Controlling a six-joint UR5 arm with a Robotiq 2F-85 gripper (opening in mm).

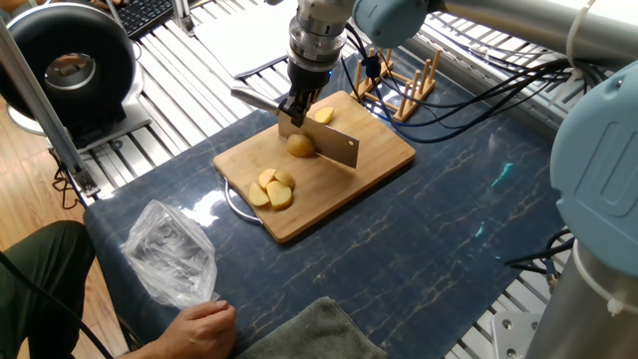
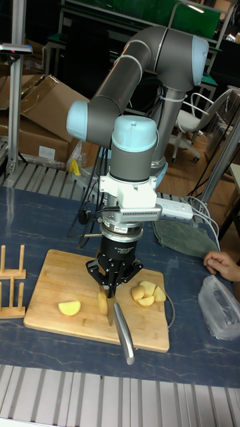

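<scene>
My gripper [image 1: 293,112] points down over the wooden cutting board [image 1: 344,184], shut on a cleaver [image 1: 334,143]. The cleaver's metal handle [image 2: 123,334] sticks out to one side of the fingers. Its blade stands upright across the board, right beside a potato piece [image 1: 298,146]. Whether the lower edge touches the board is hard to tell. On the blade's other side lies a cut potato piece [image 2: 69,307]. Several more potato chunks [image 1: 272,187] are grouped near the end of the board with the metal handle loop.
A wooden peg rack [image 1: 408,92] stands beyond the board. A clear plastic bag [image 1: 171,254], a person's hand [image 1: 202,329] and a grey-green cloth [image 1: 314,334] occupy the near side of the table [image 1: 439,229]. Cables hang beside the arm. The table's right part is bare.
</scene>
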